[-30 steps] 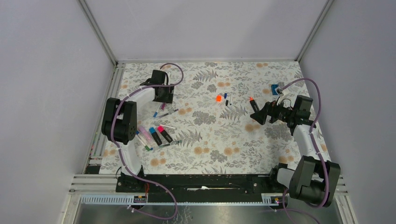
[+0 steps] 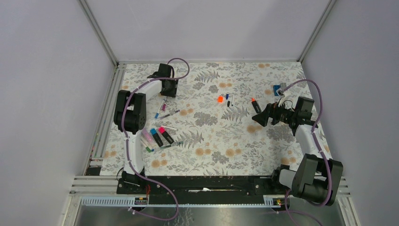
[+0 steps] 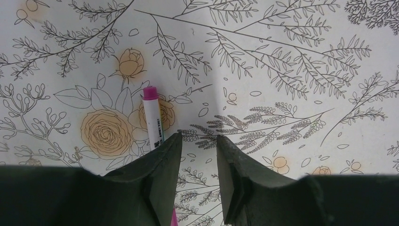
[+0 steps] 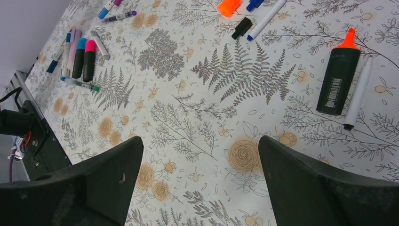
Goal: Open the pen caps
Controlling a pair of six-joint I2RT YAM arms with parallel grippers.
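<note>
My left gripper hangs at the back left above a white pen with a pink end, which lies just left of its fingertips; its fingers are part open with nothing visible between them. My right gripper stands open at the right, short of an uncapped orange-tipped black marker and a white pen. Near the centre lie a loose orange cap, a black cap and a white pen with a blue end.
Several markers and pens lie at the front left. A blue object sits at the back right. The middle and front centre of the patterned surface are mostly clear.
The left arm has moved toward the back and slightly right over the last second. The right arm and objects look still.
</note>
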